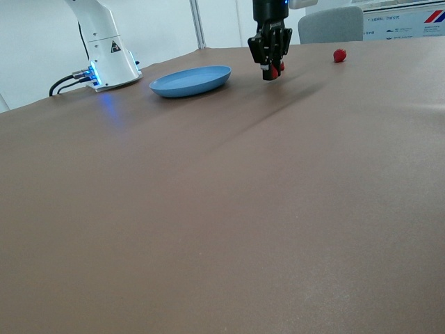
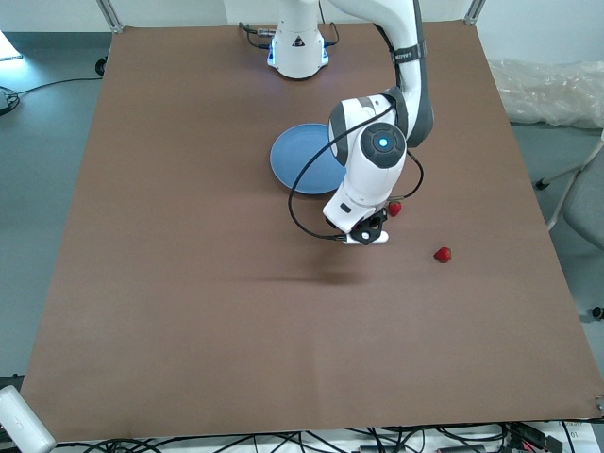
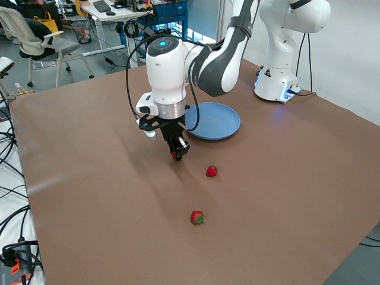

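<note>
My gripper (image 1: 272, 67) hangs low over the brown table (image 1: 229, 209), in front of a blue plate (image 1: 190, 81), with a red strawberry (image 1: 274, 72) at its fingertips; in the right view the gripper (image 3: 176, 155) also shows red between its fingers. Whether it is closed on that berry is unclear. A second strawberry (image 2: 395, 209) lies close behind the gripper, near the plate. A third strawberry (image 2: 443, 255) lies farther right in the left view, and low in the right view (image 3: 197, 217). In the left view my fingertips are hidden under the wrist.
The arm's white base (image 2: 296, 52) stands at the table's back, with cables beside it. A grey chair (image 2: 585, 203) is beyond the table edge. The front and left of the table are clear.
</note>
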